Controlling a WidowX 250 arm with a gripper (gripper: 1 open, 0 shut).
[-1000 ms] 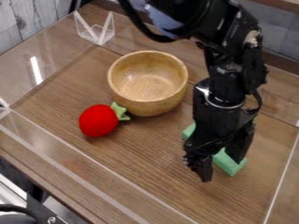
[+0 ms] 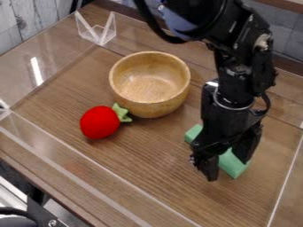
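My black gripper (image 2: pixel 228 152) is lowered on the right side of the table, its fingers over a green block (image 2: pixel 236 168) that lies on the wood, partly hidden behind them. The fingertips stand apart on either side of the block's middle; whether they touch it I cannot tell. To the left sit a wooden bowl (image 2: pixel 148 80) and, below it, a red tomato-like object (image 2: pixel 99 125) with green leaves.
The wooden table (image 2: pixel 119 177) is clear in its lower middle. Its left edge runs diagonally at the lower left, with dark parts beyond it at the bottom corner.
The gripper and arm have shifted very slightly over the last second; the bowl, the red object and the green block look the same.
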